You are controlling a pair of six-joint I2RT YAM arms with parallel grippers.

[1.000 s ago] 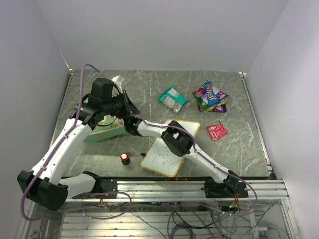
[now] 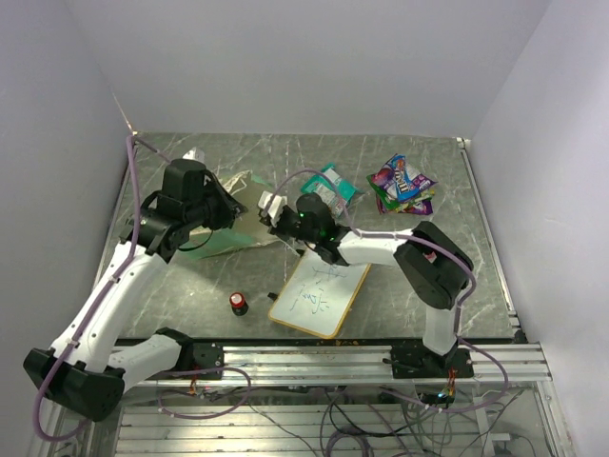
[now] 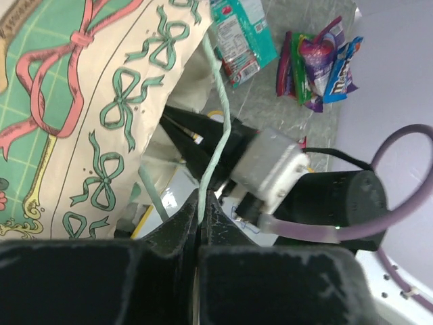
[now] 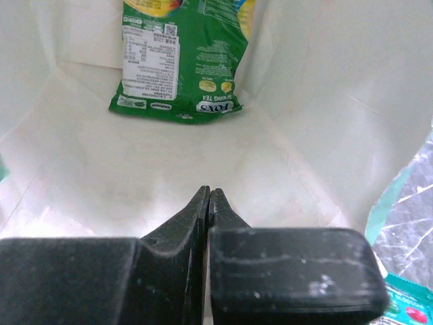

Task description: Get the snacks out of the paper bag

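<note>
The paper bag (image 2: 243, 238) with bow print lies on its side, mouth facing right. My left gripper is shut on the bag's handle, its pale green cord rising from the fingertips. My right gripper is shut at the bag's mouth, pointing in, with nothing visible between its fingers. Deep inside the bag lies a green snack pack (image 4: 179, 68). Outside, a teal pack (image 2: 328, 186) lies right of the bag, partly behind the right arm, and a pile of colourful snack packs (image 2: 400, 186) lies at the back right.
A whiteboard (image 2: 319, 295) lies below the right gripper, and a red-capped black object (image 2: 238, 303) stands front left. The red pack at the right is mostly hidden by the right arm. Grey side walls bound the table.
My right arm has swung up and right, its gripper now squared to the bag's opening. The bag's mouth has risen and opened wider, with the left gripper holding it.
</note>
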